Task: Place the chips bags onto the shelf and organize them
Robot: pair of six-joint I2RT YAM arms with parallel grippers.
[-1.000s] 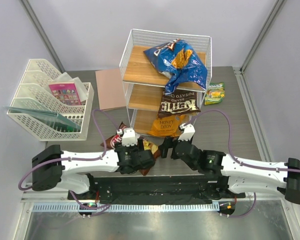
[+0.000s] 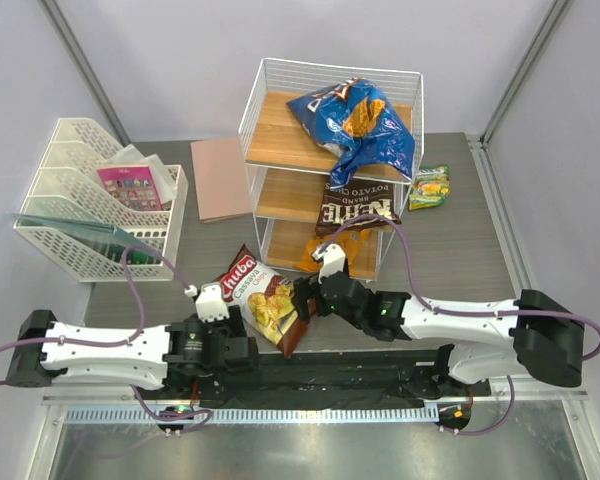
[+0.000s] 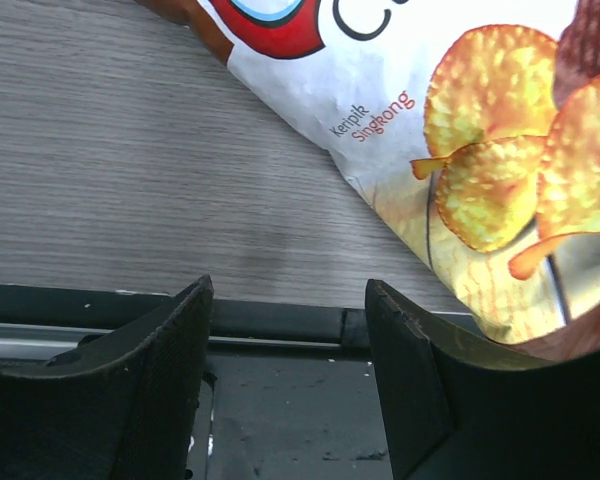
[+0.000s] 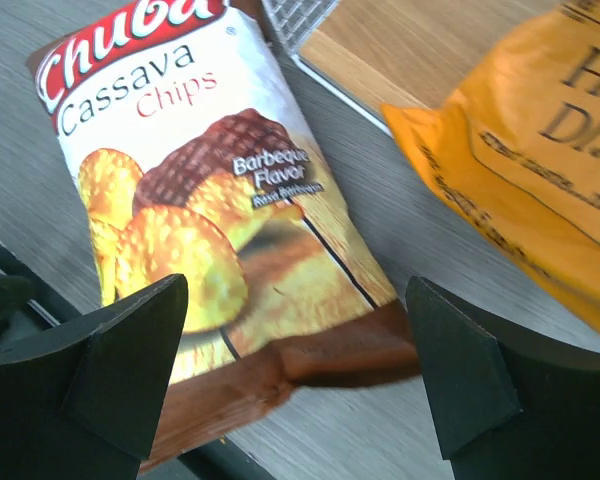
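Note:
A Chuba cassava chips bag [image 2: 260,298] lies on the grey table before the shelf [image 2: 280,145]; the left wrist view shows its edge [image 3: 480,190]. My left gripper stands open just left of it, empty. My right gripper is open over the bag's right end [image 4: 210,180]. A blue bag [image 2: 360,125] rests on the top shelf, a brown Kettle bag [image 2: 350,200] on the middle, an orange bag [image 4: 520,150] on the bottom, partly hidden by the right arm in the top view.
A white file organizer [image 2: 65,235] stands at the left, a pink board [image 2: 220,180] beside the shelf. A small green bag [image 2: 428,186] lies right of the shelf. Bare table shows at the far right.
My left gripper has moved left, away from over the chips bag, uncovering it. My right gripper has moved leftward to the bag's right end.

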